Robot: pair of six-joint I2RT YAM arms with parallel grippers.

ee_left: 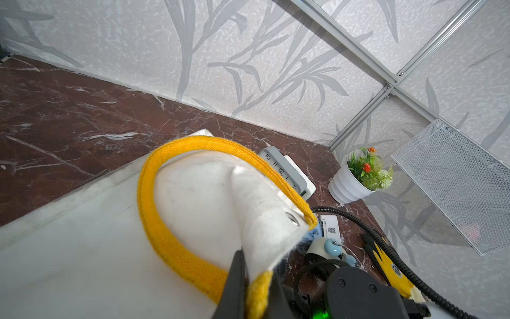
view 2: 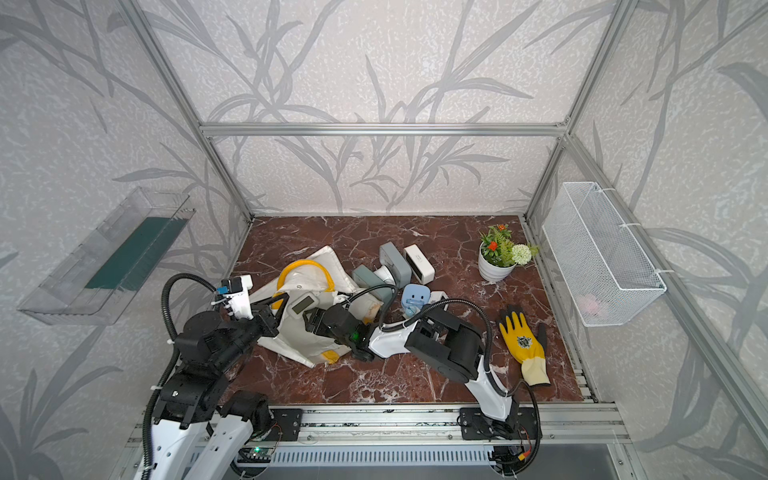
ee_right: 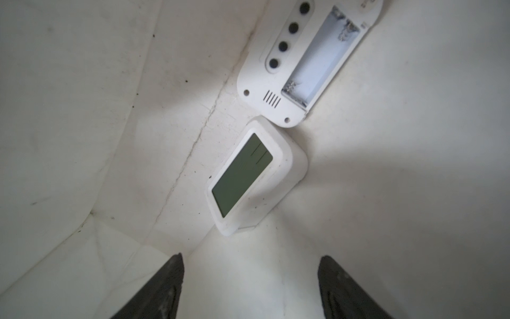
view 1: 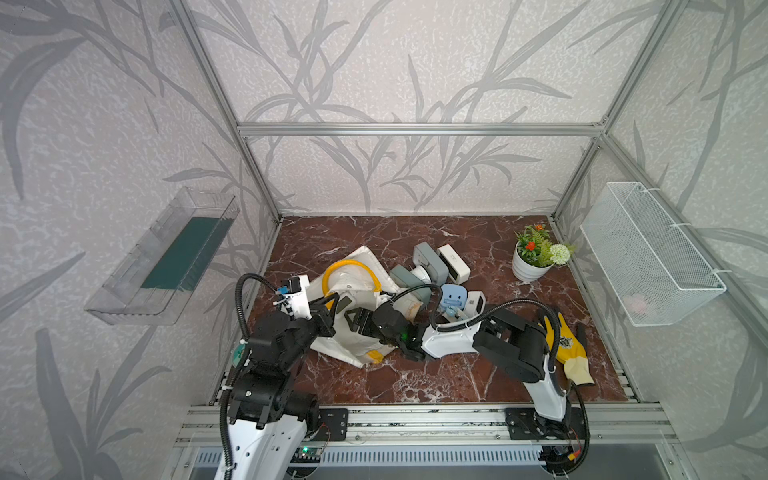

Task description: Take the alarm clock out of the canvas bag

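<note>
Inside the white canvas bag (view 1: 336, 348) lie two white devices, seen in the right wrist view. One is a small clock (ee_right: 239, 180) with a blank green-grey display; touching it above is a white unit (ee_right: 271, 101) lying back side up, with buttons and an empty battery bay. My right gripper stands open at the bag's mouth, its fingers (ee_right: 169, 287) apart with only canvas beyond and the clock ahead of them. My left gripper is shut on the yellow handle (ee_left: 186, 257) beside a fold of canvas at the bag's edge.
Right of the bag stand a grey clock (view 1: 430, 260), a white box (view 1: 453, 264) and a blue-faced item (view 1: 453, 297), close to my right arm. A potted plant (view 1: 528, 268) and a glove (view 1: 569, 348) lie farther right. The back strip of table is clear.
</note>
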